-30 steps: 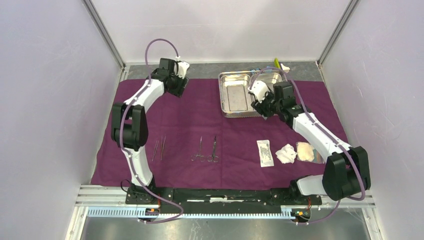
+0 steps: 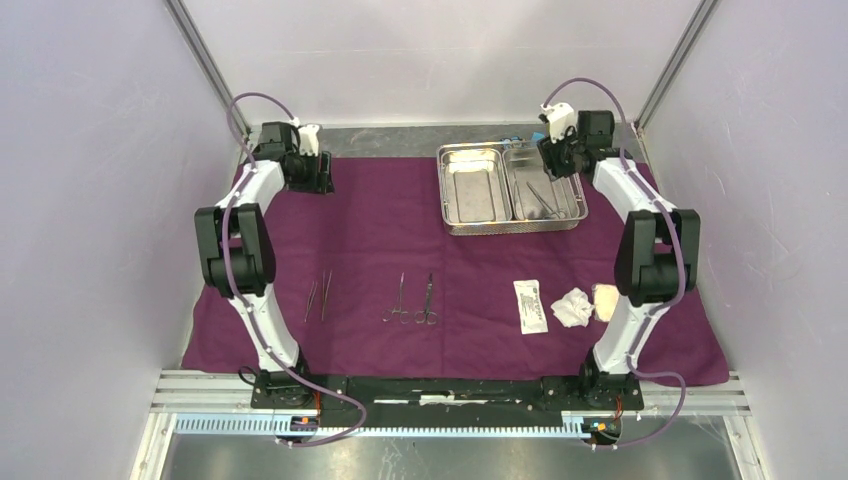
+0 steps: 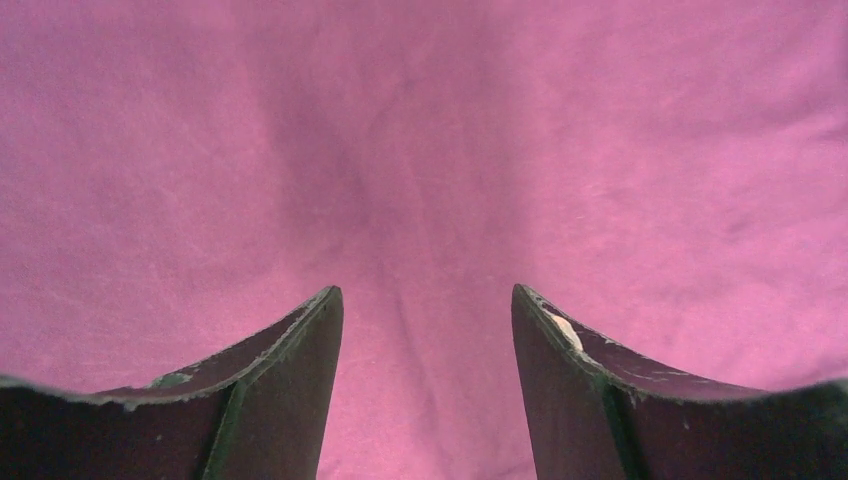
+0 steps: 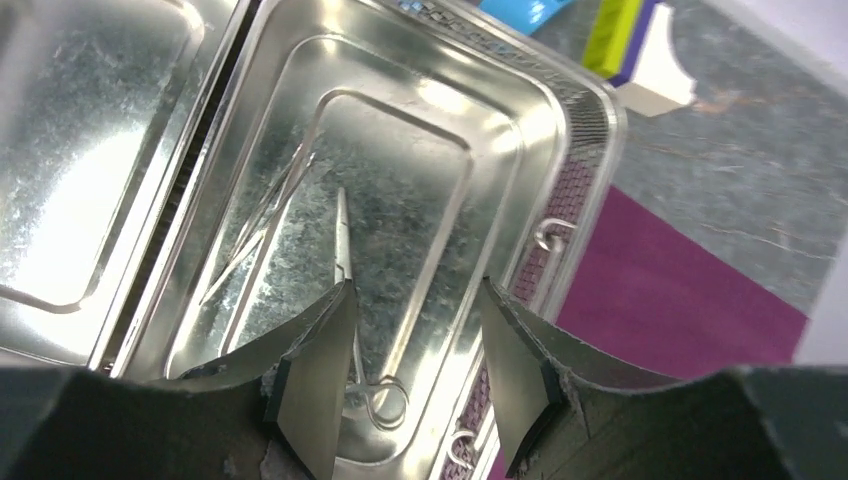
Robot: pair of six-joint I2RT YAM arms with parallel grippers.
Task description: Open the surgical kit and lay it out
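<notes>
A two-compartment metal tray (image 2: 474, 228) stands open at the back right of the purple cloth (image 2: 380, 230). Its left compartment is empty. In the right one lie a ring-handled instrument (image 4: 341, 235) and thin tweezers-like instruments (image 4: 245, 240). Over that compartment hangs my right gripper, its fingers apart with nothing between them. My left gripper is open above bare cloth at the back left. Laid out along the front are two tweezers-like tools (image 2: 326, 296), two ring-handled instruments (image 2: 428, 300), a white packet (image 2: 530, 306), crumpled gauze (image 2: 573, 308) and a beige pad (image 2: 605, 301).
Behind the tray, on the grey surface, are a blue item (image 4: 525, 12) and a yellow, purple and white one (image 4: 645, 55). Wide bare cloth stretches between the left arm and the tray. The right forearm partly covers the pad.
My right gripper has moved right and toward the rear over the tray's right compartment. The left gripper has drawn to the left. The laid-out items have stayed put.
</notes>
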